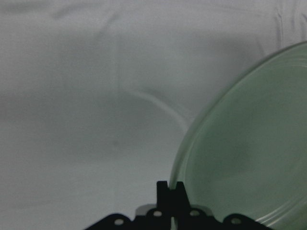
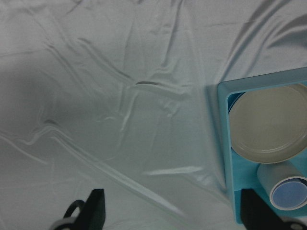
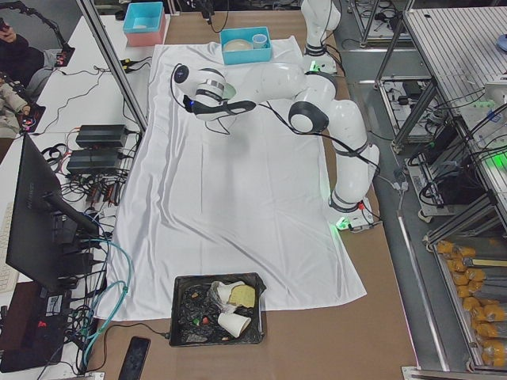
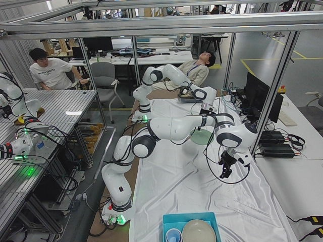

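Note:
A pale green plate (image 1: 244, 139) fills the right of the left wrist view, with my left gripper shut on its near-left rim. In the camera right view the plate (image 4: 201, 136) is partly behind an arm. My right gripper stands open with bare white cloth between its fingers, just left of a blue bin (image 2: 224, 139). The bin holds a beige plate (image 2: 266, 122) and a cup (image 2: 283, 187) standing upright in that view.
A black tray (image 3: 190, 309) with cups, a sponge and plastic stands at the table's near end in the camera left view. A monitor (image 3: 36, 222) and cables line the left side. The cloth (image 3: 230, 222) is clear in the middle.

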